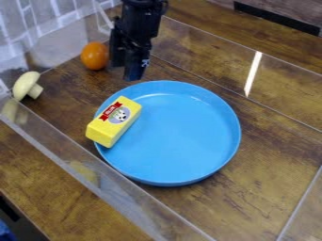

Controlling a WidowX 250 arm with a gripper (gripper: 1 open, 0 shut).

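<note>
A black gripper (pixel 131 58) hangs at the top centre of the camera view, above the wooden floor just right of an orange round object (pixel 94 56); whether its fingers are open or shut is unclear. Below it lies a blue plate (pixel 176 151), with a yellow box (pixel 112 120) bearing a red-and-white label on its left part.
A pale mushroom-like object (pixel 25 86) lies at the far left. Clear plastic walls run along the left and lower-left of the wooden surface. The right side is free.
</note>
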